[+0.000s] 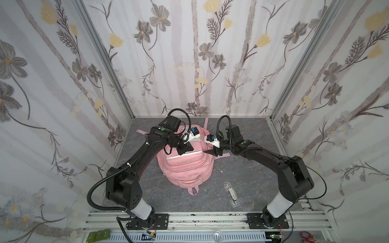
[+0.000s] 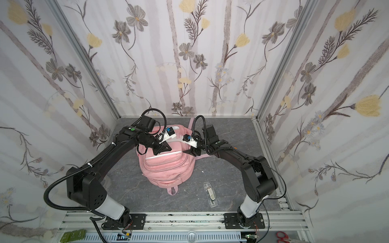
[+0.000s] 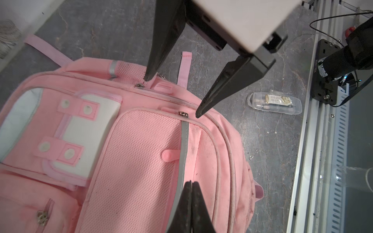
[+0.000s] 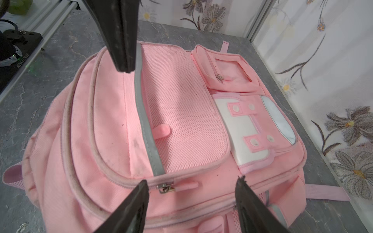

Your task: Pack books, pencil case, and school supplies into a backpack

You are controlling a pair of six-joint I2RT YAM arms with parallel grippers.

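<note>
The pink backpack (image 1: 188,172) lies flat on the grey table, its front pockets and zippers upward. My left gripper is shut above the mesh front pocket, nothing visible between its fingertips. My right gripper is open, hovering by a zipper pull (image 4: 167,188) along the pocket's upper edge, with nothing held. A clear plastic case (image 1: 231,193) with a pale item inside lies to the right of the backpack's lower part. No books are visible on the table.
Metal rails (image 1: 194,216) with the arm bases run along the front edge. Floral walls enclose the back and sides. Bare table (image 1: 259,178) shows at the right and around the bag.
</note>
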